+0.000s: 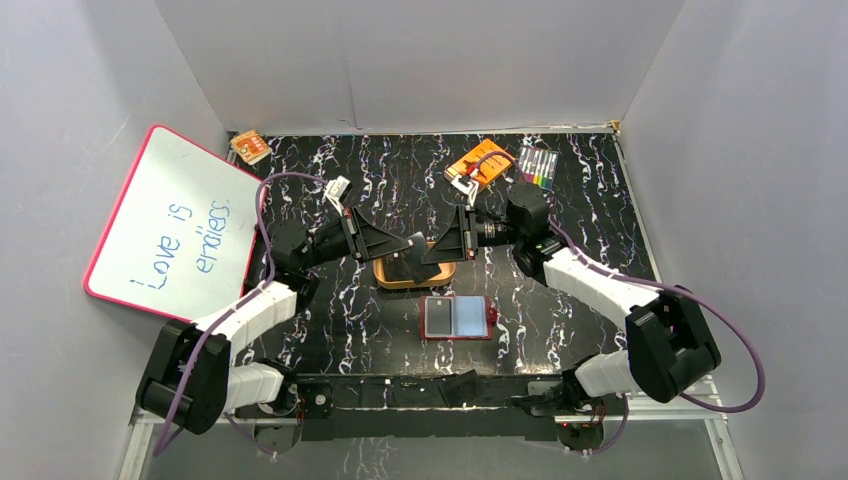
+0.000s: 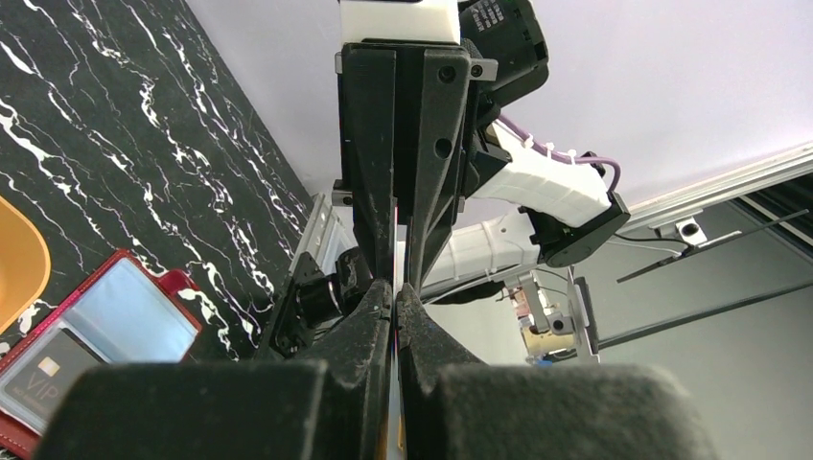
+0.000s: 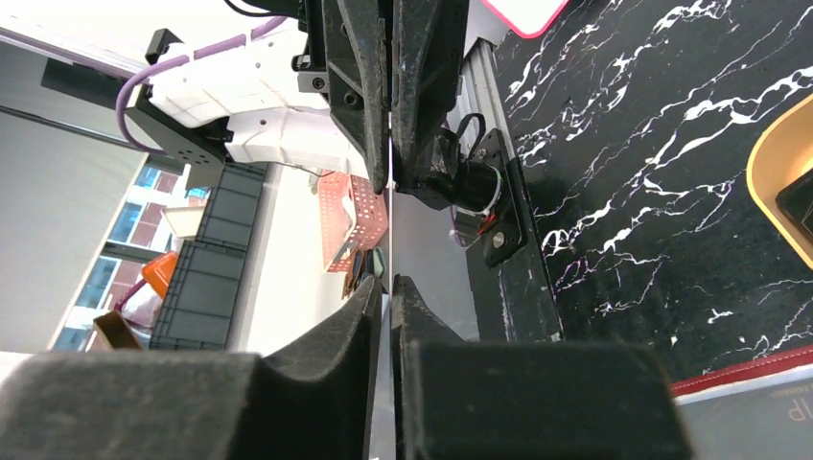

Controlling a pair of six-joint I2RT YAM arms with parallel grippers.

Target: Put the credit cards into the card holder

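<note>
A dark card is held up on edge between my two grippers, above the yellow tray. My left gripper is shut on one end of it. At the other end, my right gripper has its fingers close together on either side of the card. In the right wrist view the card shows as a thin line between both grippers; whether the right fingers press on it cannot be told. The red-edged card holder lies open in front of the tray, with a grey card in its left side.
More dark card surface shows in the tray, partly hidden. A whiteboard leans at the left. An orange book and a set of coloured pens lie at the back right. Bare tabletop surrounds the holder.
</note>
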